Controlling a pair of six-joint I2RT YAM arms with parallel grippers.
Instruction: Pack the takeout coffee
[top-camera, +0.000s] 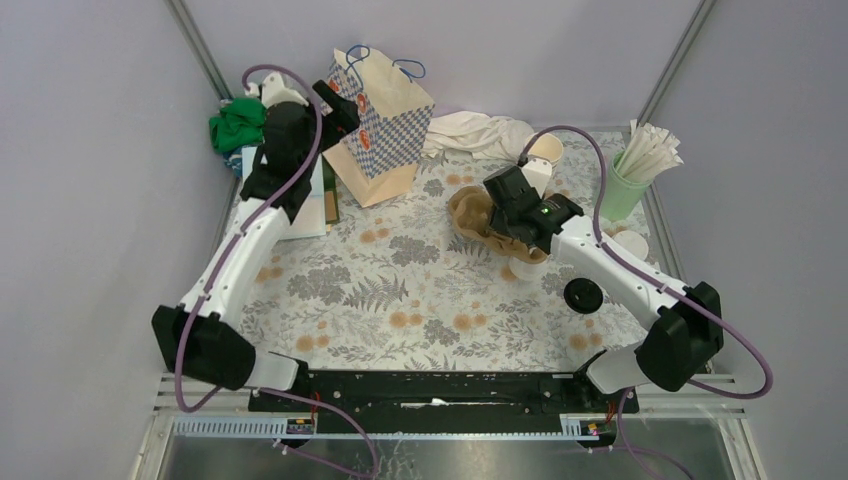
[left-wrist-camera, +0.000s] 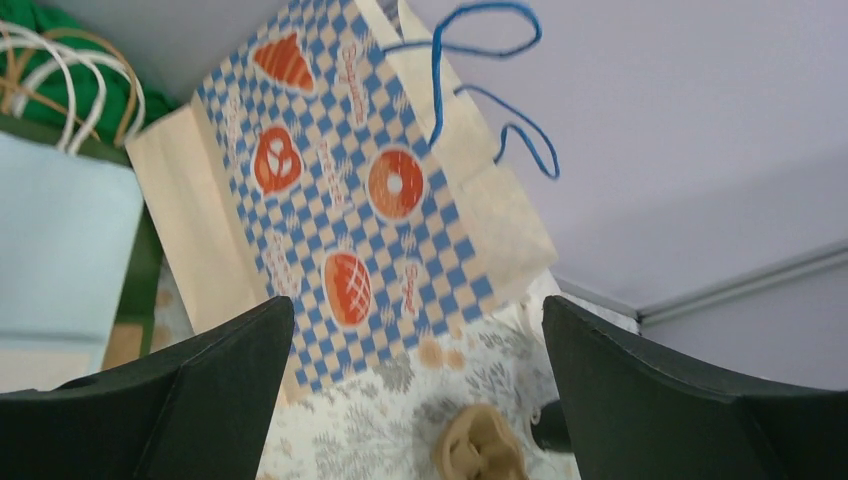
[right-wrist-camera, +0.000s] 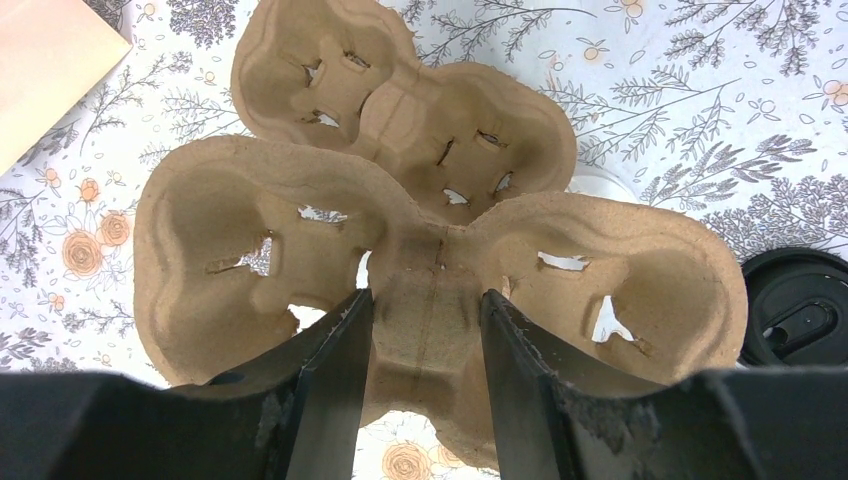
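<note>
My right gripper is shut on the middle ridge of a brown pulp cup carrier (right-wrist-camera: 225, 210), which overlaps a second carrier (right-wrist-camera: 470, 120) on the table. My left gripper hangs open high at the back left, facing a checked takeout bag (left-wrist-camera: 330, 210) with blue handles; nothing is between its fingers. That bag (top-camera: 385, 120) leans at the back of the table. A black lid (top-camera: 583, 296) lies to the right of the carriers, and cream cups (top-camera: 547, 146) are stacked behind my right gripper.
At the back left are a pale blue bag (left-wrist-camera: 55, 230) and green bundle (top-camera: 232, 126). A white cloth (top-camera: 470, 135) lies at the back, a green straw holder (top-camera: 622, 188) at the right. The front middle of the table (top-camera: 400, 310) is clear.
</note>
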